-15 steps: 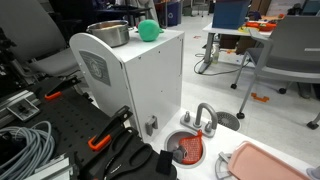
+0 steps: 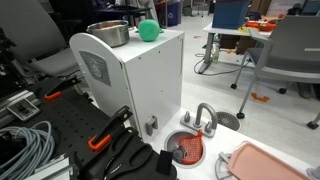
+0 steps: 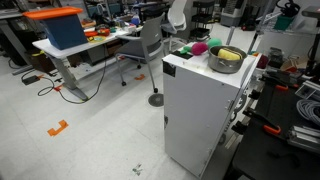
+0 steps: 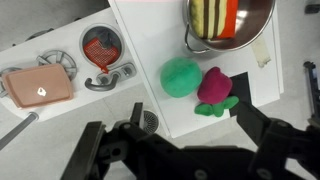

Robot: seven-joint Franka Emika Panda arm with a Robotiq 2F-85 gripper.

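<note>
In the wrist view my gripper stands open over the white box top, its two dark fingers wide apart with nothing between them. Just ahead of the gap lie a green ball (image 4: 181, 77) and a magenta toy vegetable (image 4: 214, 86) with green leaves. A metal pot (image 4: 238, 40) sits beyond them, holding a yellow-and-brown piece and an orange-red one. The same pot (image 2: 110, 34) and green ball (image 2: 149, 30) rest on the box in exterior view 1. Exterior view 2 shows the pot (image 3: 226, 60) with something yellow inside.
A small sink (image 2: 185, 148) with a red utensil and a tall faucet (image 2: 207, 117) stands beside the white box (image 2: 150, 75). A pinkish tray (image 2: 262, 163) lies to its right. Coiled cables (image 2: 28, 148) fill the dark table's left side. Open floor (image 3: 100, 130) surrounds the box's far side.
</note>
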